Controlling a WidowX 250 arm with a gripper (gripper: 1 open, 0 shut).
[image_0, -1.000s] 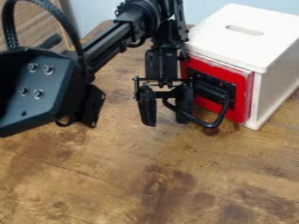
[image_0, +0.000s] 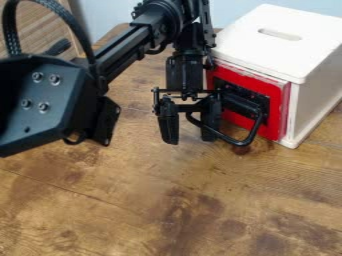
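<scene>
A white box (image_0: 287, 45) with a slot in its top stands at the upper right. Its near face holds a red panel (image_0: 273, 128) with a black handle (image_0: 245, 142) sticking out toward the left. My black gripper (image_0: 190, 118) hangs just left of the red panel, beside the handle, with one finger at the handle's left end. I cannot tell whether it grips the handle or how far its fingers are apart.
The wooden table (image_0: 174, 210) is clear in front and to the lower left. The arm's black housing fills the left side of the view. A pale wall stands behind.
</scene>
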